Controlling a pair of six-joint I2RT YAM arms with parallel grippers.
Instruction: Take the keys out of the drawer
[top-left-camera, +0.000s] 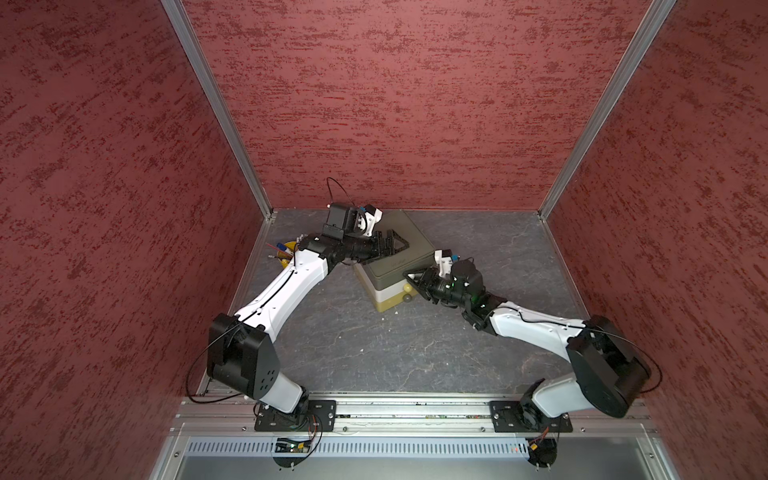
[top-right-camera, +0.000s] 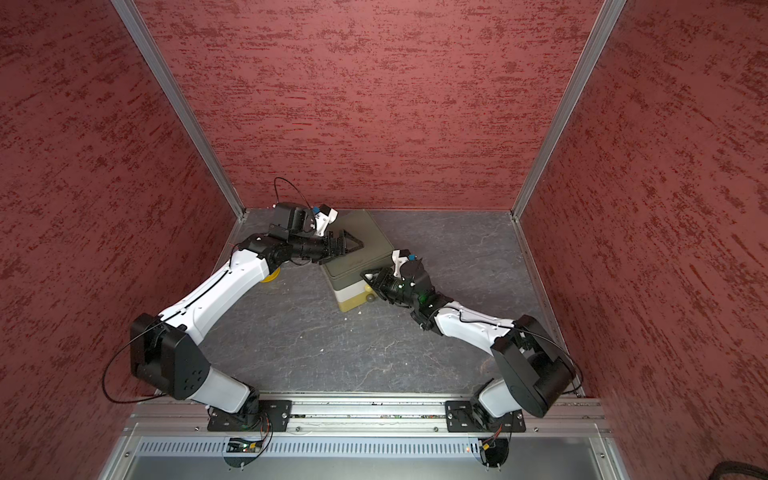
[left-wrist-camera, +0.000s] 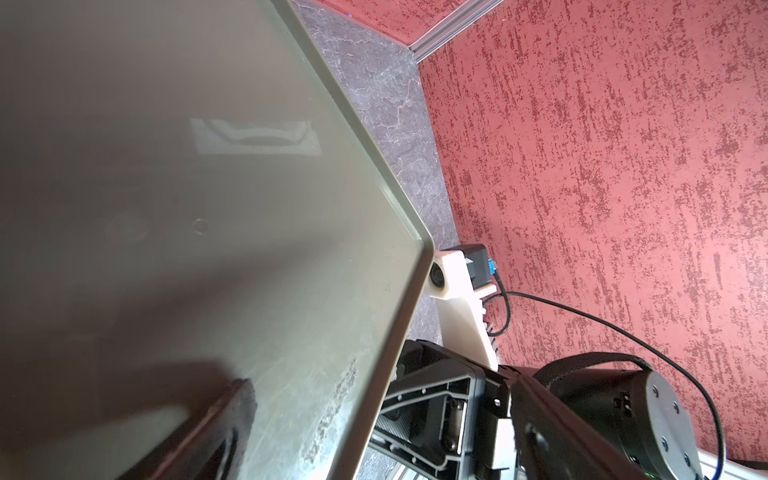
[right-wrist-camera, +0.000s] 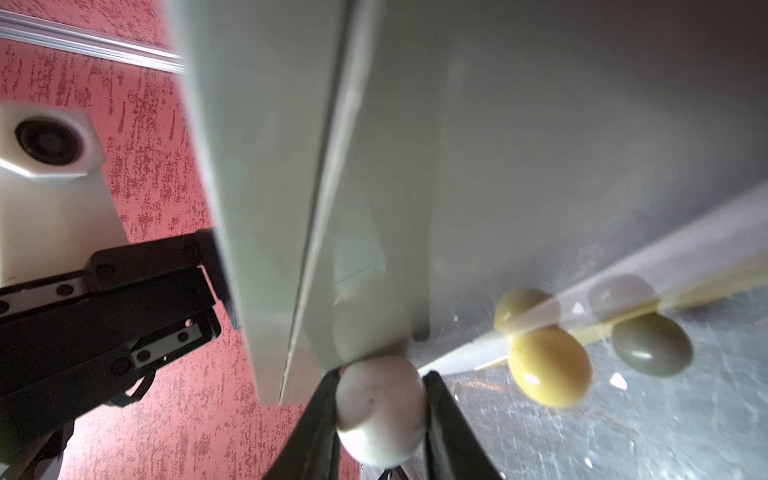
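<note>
An olive, white and yellow drawer unit (top-left-camera: 387, 280) stands mid-table, its front layers looking closed. On its front are a white knob (right-wrist-camera: 380, 416), a yellow knob (right-wrist-camera: 550, 366) and an olive knob (right-wrist-camera: 652, 344). In the right wrist view, my right gripper is shut on the white knob, one finger against each side. My left gripper (top-left-camera: 387, 243) is over the olive top (left-wrist-camera: 200, 200), its fingers (left-wrist-camera: 212, 440) wide apart with nothing between them. Whether they touch the top I cannot tell. No keys show in any view.
Yellow and blue items (top-left-camera: 284, 253) lie left of the unit, partly behind my left arm. Grey table (top-left-camera: 360, 352) is clear in front of the unit and to its right. Red walls (top-left-camera: 416, 104) enclose the workspace.
</note>
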